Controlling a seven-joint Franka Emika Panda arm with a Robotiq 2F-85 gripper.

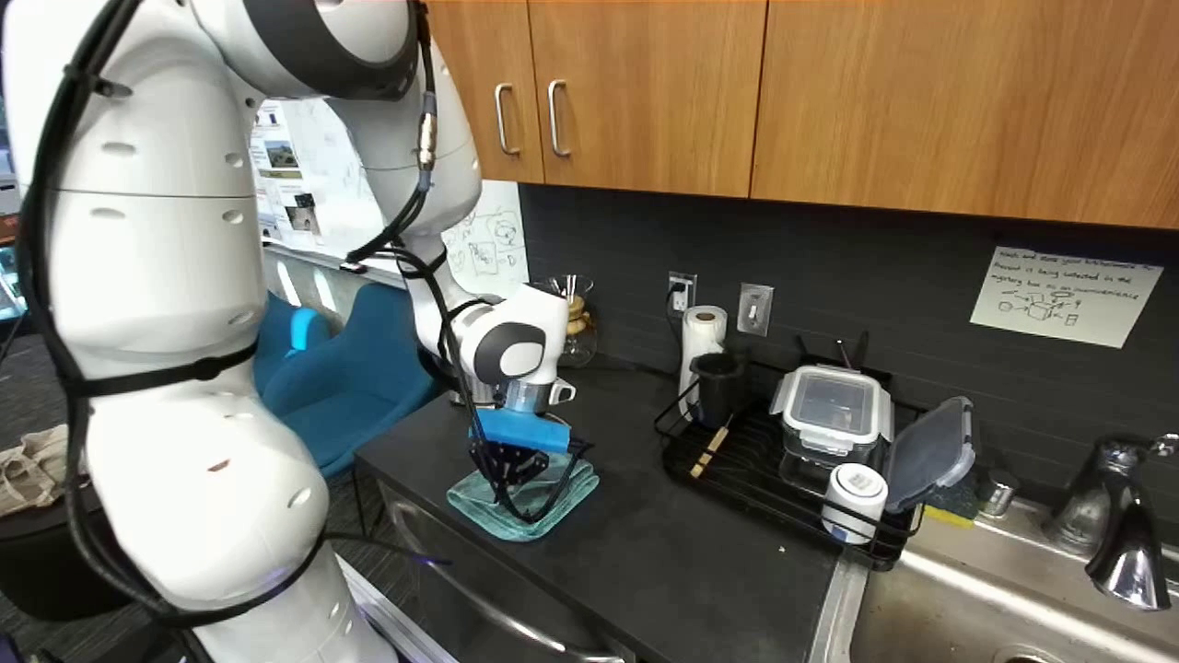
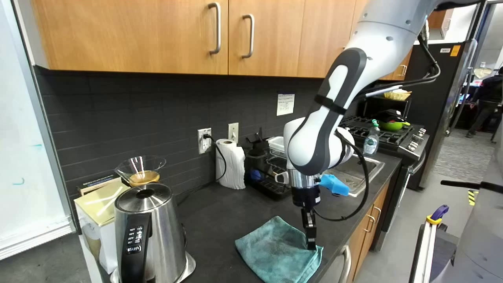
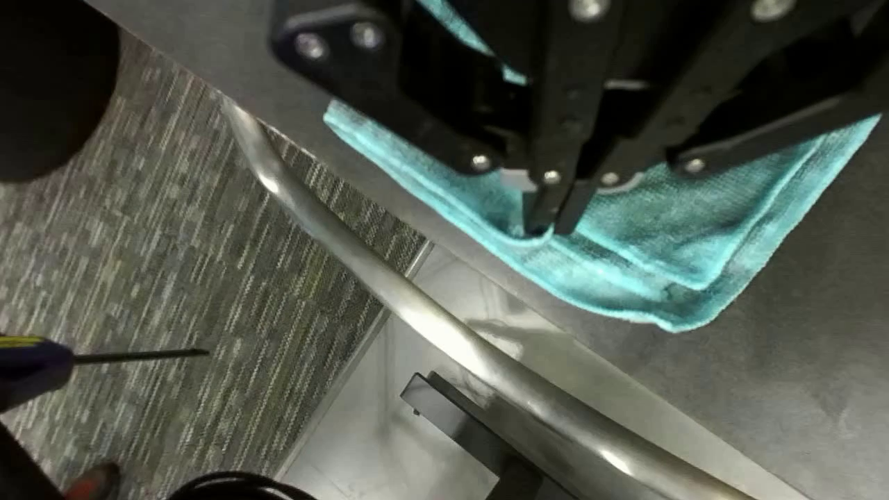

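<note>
A teal cloth lies on the dark countertop, folded or doubled over in places. In the wrist view the cloth reaches close to the counter's front edge. Pointing down, my gripper touches the cloth near one side. Its narrow fingers are shut side by side, as the wrist view of the gripper shows. The cloth's hem bends around the fingertips there; I cannot tell whether any fabric is pinched between them. In exterior view 1 the wrist and cables partly cover the cloth.
A steel kettle and a glass coffee maker stand at the counter's far end. The black dish rack holds containers beside the sink. Below the front edge runs a metal handle. Counter between cloth and rack is clear.
</note>
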